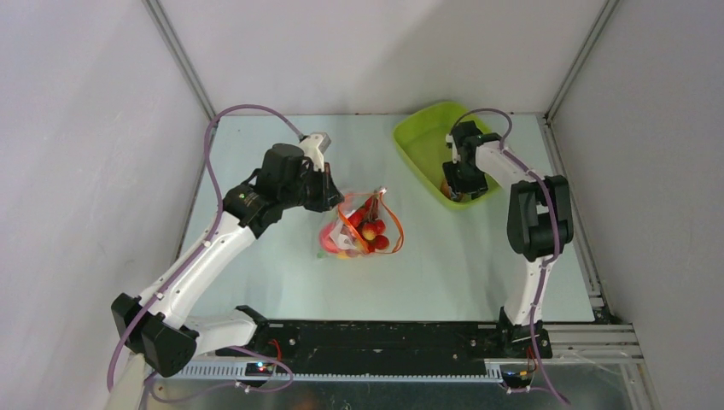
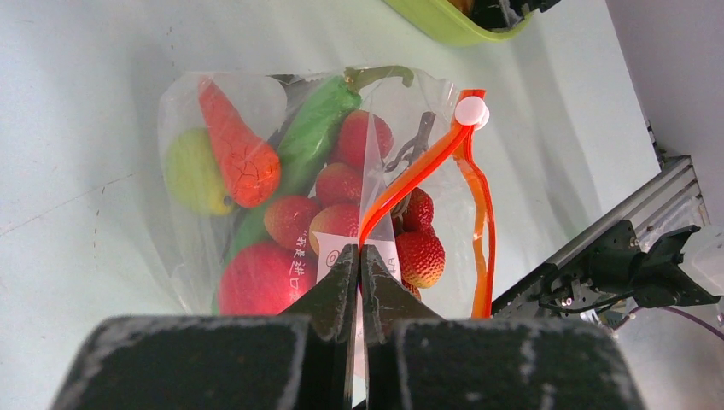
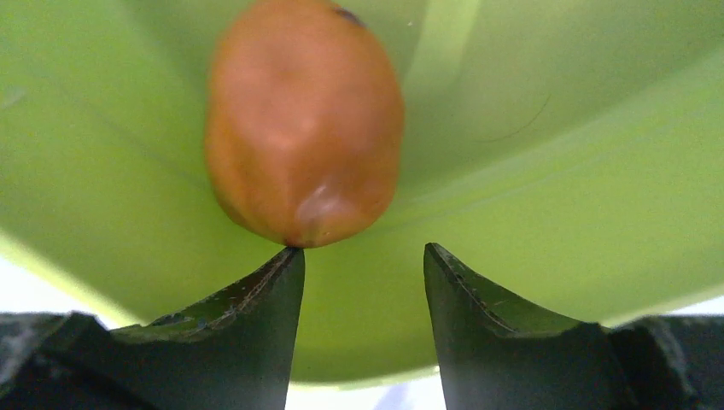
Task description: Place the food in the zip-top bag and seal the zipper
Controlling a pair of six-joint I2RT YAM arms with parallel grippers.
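The clear zip bag (image 2: 316, 137) with orange zipper (image 2: 427, 166) lies mid-table, holding a carrot (image 2: 239, 154), green pepper (image 2: 312, 128), yellow fruit (image 2: 192, 171), red fruit and strawberries. My left gripper is shut at the zipper edge; whether it pinches film or zipper I cannot tell. In the green bin (image 1: 427, 141) my right gripper is part open, fingers just short of an orange-brown potato-like food (image 3: 303, 120), nothing between them.
The bin stands at the back right of the table (image 1: 435, 273). Free table surface lies left of the bag and in front of the bin.
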